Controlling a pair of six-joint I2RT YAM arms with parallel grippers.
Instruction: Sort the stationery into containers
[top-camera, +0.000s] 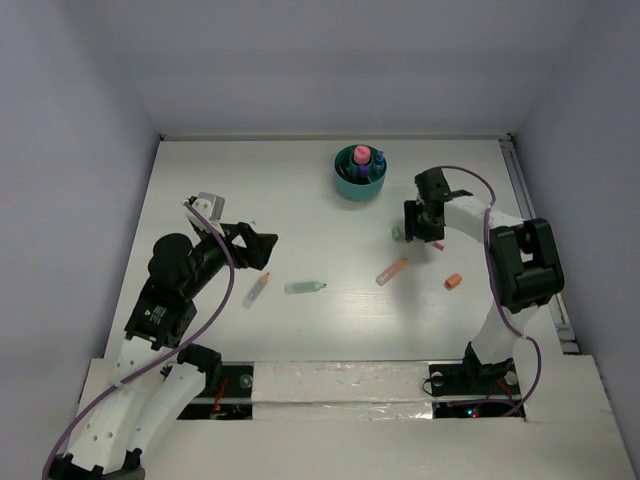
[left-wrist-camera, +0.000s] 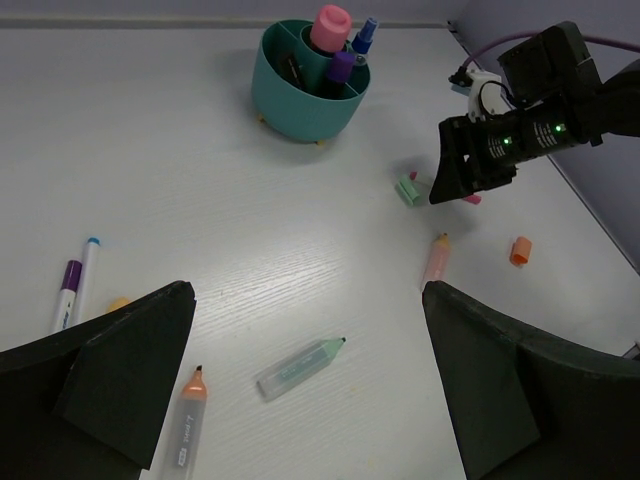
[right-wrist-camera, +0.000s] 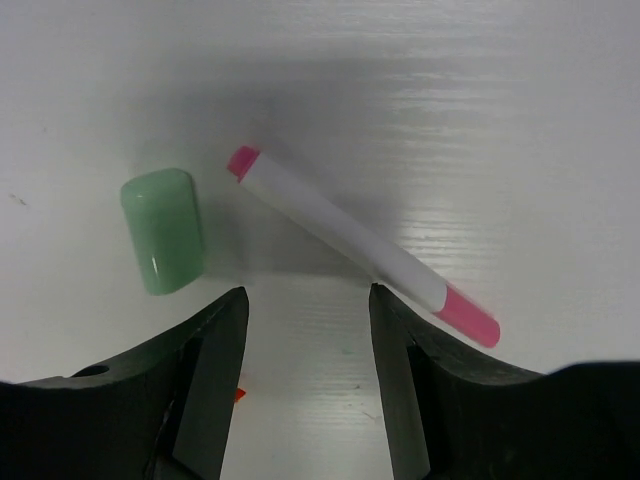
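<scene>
A teal pen holder (top-camera: 352, 186) at the back holds several items with pink, purple and blue tops. My right gripper is part open, low over the table beside a white pen with pink ends (right-wrist-camera: 340, 230) and a green piece (right-wrist-camera: 160, 230); nothing shows between its fingers. My left gripper hangs open and empty above the left side. Below it lie a peach marker (left-wrist-camera: 186, 425), a pale green marker (left-wrist-camera: 298, 370), white pens (left-wrist-camera: 65, 298) and a yellow piece partly hidden by a finger. A pink marker (top-camera: 391, 271) and an orange piece (top-camera: 453, 281) lie at right.
The middle of the table (top-camera: 300, 230) has a pale green marker on it. Walls bound the workspace at the back and both sides. The pen holder stands behind and left of the right gripper.
</scene>
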